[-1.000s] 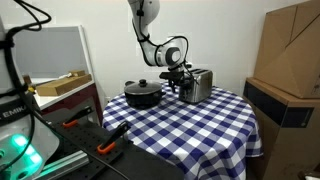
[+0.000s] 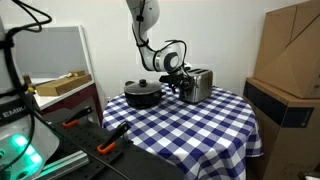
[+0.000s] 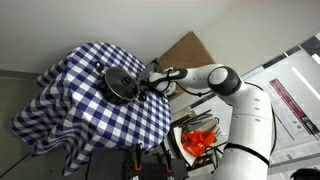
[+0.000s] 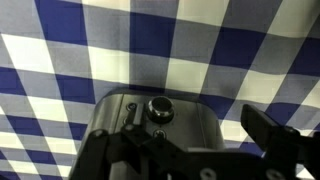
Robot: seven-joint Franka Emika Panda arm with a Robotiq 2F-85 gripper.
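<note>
A silver toaster (image 2: 203, 85) stands on the blue and white checked cloth. In the wrist view its metal end panel (image 4: 190, 118) fills the lower middle, with a round black knob (image 4: 160, 108) on it. My gripper (image 2: 182, 88) is low at the toaster's near left end. Its dark fingers (image 4: 263, 127) spread to either side of the panel, so the fingers are open, with the knob lying between them in the image. Whether a finger touches the knob or toaster, I cannot tell. In exterior view 2 the arm largely hides the toaster.
A black lidded pot (image 2: 143, 95) sits left of the gripper. Cardboard boxes (image 2: 285, 110) stand to the right, beyond the cloth. The front part of the checked cloth (image 2: 190, 130) is clear.
The arm's upper links have shifted slightly down in exterior view 1, and so has the wrist. The gripper stays close to the toaster's end; toaster and pot have not visibly moved.
</note>
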